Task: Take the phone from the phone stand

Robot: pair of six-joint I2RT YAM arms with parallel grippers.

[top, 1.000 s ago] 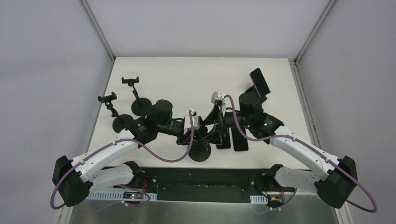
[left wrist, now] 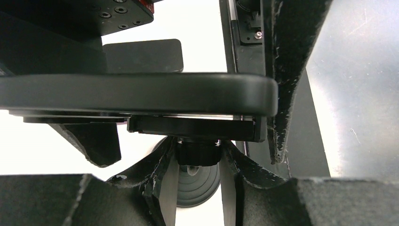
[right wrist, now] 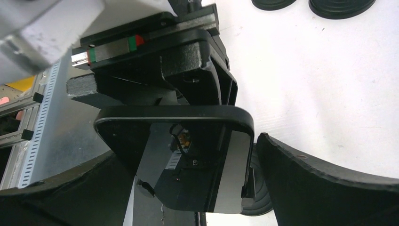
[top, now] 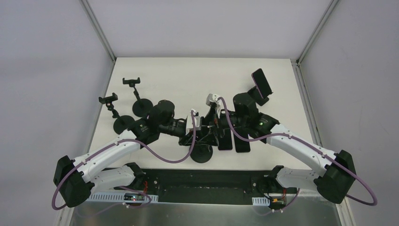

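At the table's front middle, a black phone stand [top: 201, 153] is partly hidden by both grippers. Its phone [left wrist: 136, 94] is seen edge-on across the left wrist view; in the right wrist view its glossy face shows reflections. My left gripper has its fingertips at either side of the stand's black holder below the phone; whether they grip it is unclear. My right gripper is open, its fingers either side of the phone.
Two empty stands [top: 123, 123] [top: 142, 107] are at the left. Another stand holds a phone [top: 261, 83] at the back right. Flat phones [top: 242, 147] lie right of the grippers. The back middle is clear.
My right arm has shifted left toward the stand and left gripper over the last second. The left arm looks almost unchanged.
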